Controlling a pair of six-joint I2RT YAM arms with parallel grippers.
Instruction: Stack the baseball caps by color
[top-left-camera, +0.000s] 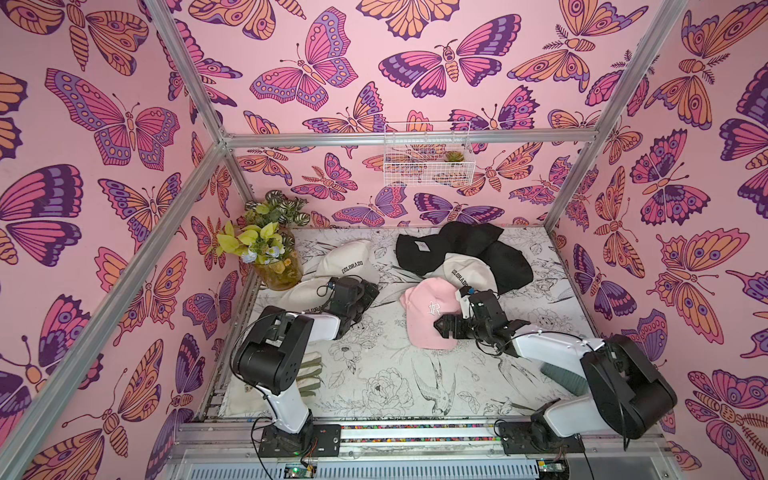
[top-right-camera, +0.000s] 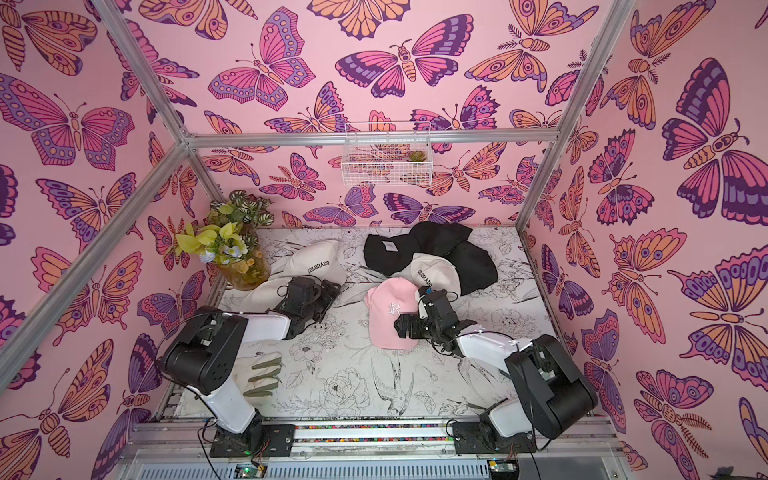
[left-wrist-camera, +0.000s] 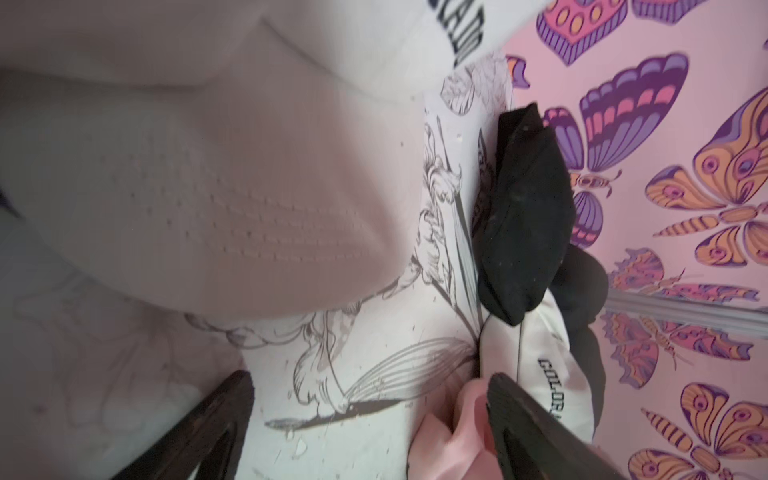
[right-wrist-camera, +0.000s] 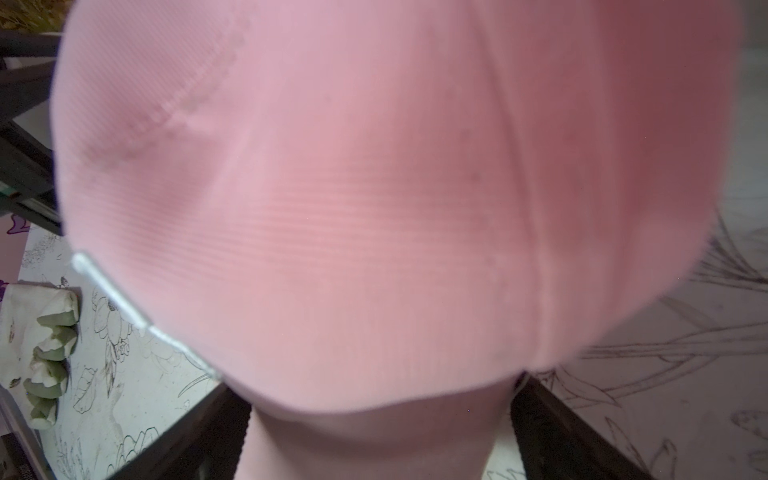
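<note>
A pink cap (top-left-camera: 428, 308) lies mid-table, its brim toward the front. My right gripper is open, with part of the pink cap between its fingers and the crown filling the right wrist view. Two white COLORADO caps (top-left-camera: 345, 257) lie at the left by the vase, one in front of the other. My left gripper stands part open beside them, nothing between its fingers; a white cap brim (left-wrist-camera: 256, 216) looms close in that wrist view. Behind the pink cap is a third white cap (top-left-camera: 468, 272), resting against several black caps (top-left-camera: 508, 260).
A glass vase with flowers (top-left-camera: 280, 264) stands at the back left. A pale and green glove (top-right-camera: 264, 376) lies at the front left, and a grey-green item (top-left-camera: 564, 377) sits under the right arm. The front middle of the table is clear.
</note>
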